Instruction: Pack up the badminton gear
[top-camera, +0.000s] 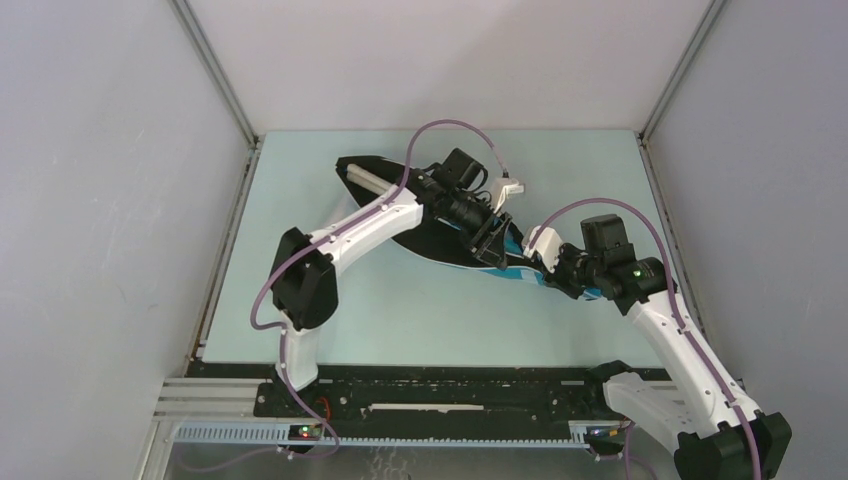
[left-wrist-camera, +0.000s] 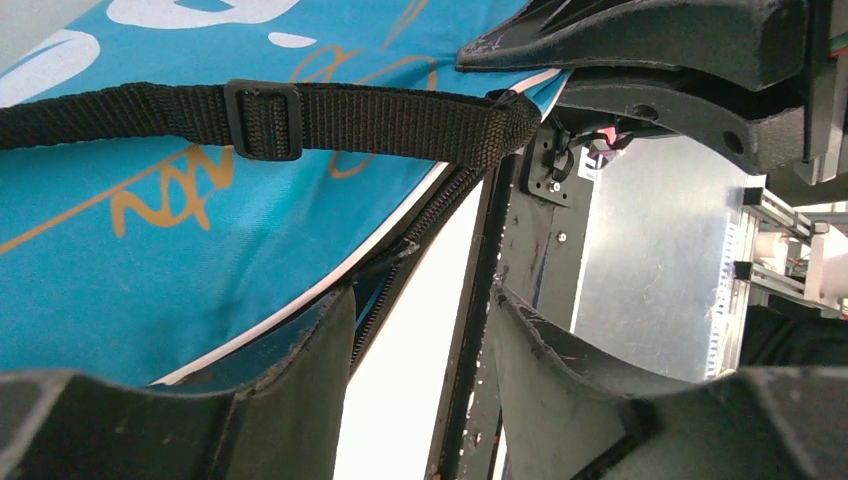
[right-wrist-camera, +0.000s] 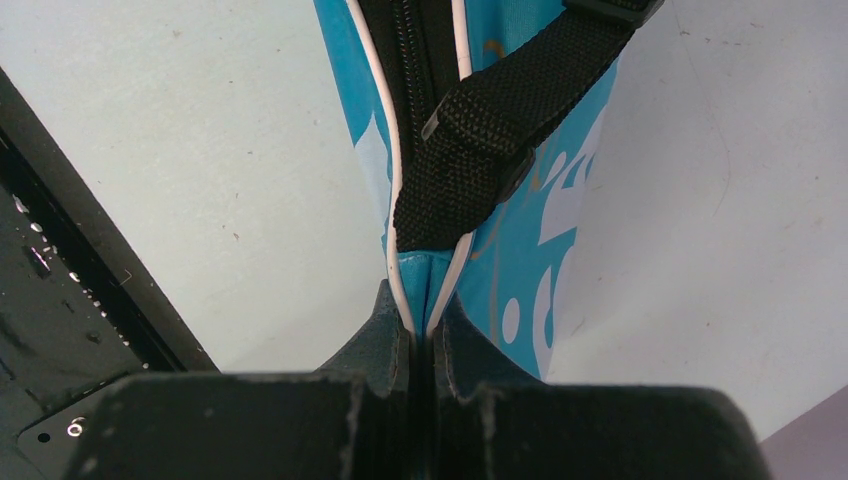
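Observation:
A long black-and-blue racket bag (top-camera: 430, 240) lies diagonally on the table, pale lengths visible at its upper-left end. In the left wrist view its blue side (left-wrist-camera: 200, 260) shows a black strap and a zipper (left-wrist-camera: 440, 215) along a white-piped edge. My left gripper hangs over that zipper with its fingers apart, near what looks like the zipper pull. My right gripper is shut on the bag's end, pinching blue fabric and piping just below the strap (right-wrist-camera: 530, 80).
The pale table (top-camera: 420, 320) is clear in front of the bag and to its left. White walls surround it on the back and sides, and a black rail (top-camera: 470, 390) runs along the front edge.

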